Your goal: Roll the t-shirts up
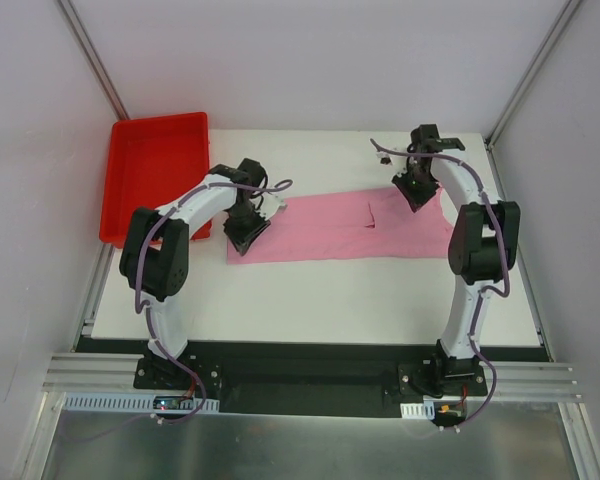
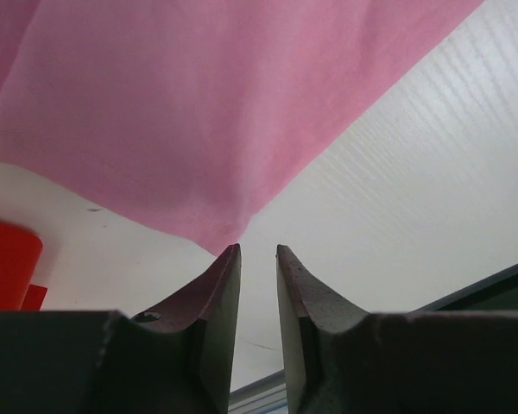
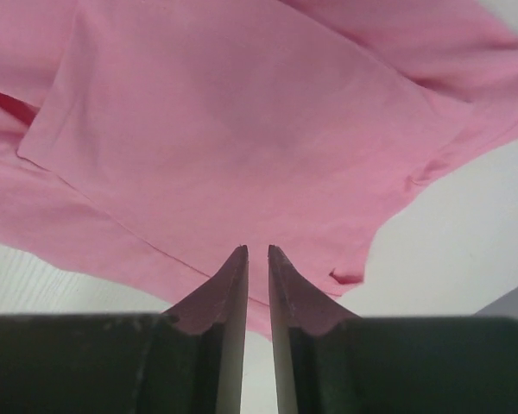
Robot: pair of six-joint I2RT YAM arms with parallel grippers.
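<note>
A pink t-shirt (image 1: 320, 232) lies as a long folded strip across the middle of the table. Over its left end hangs my left gripper (image 1: 242, 251); in the left wrist view a corner of the shirt (image 2: 220, 224) shows just beyond the fingertips, with a narrow gap between them. My right gripper (image 1: 414, 207) is above the right part of the strip. Its fingertips (image 3: 239, 257) are slightly apart over a folded-over layer with a visible edge. No cloth shows caught in either gripper, both part open.
An empty red bin (image 1: 156, 180) stands at the left beside the shirt's left end. White table surface (image 1: 320, 300) is clear in front of the shirt and behind it. Walls close in on both sides.
</note>
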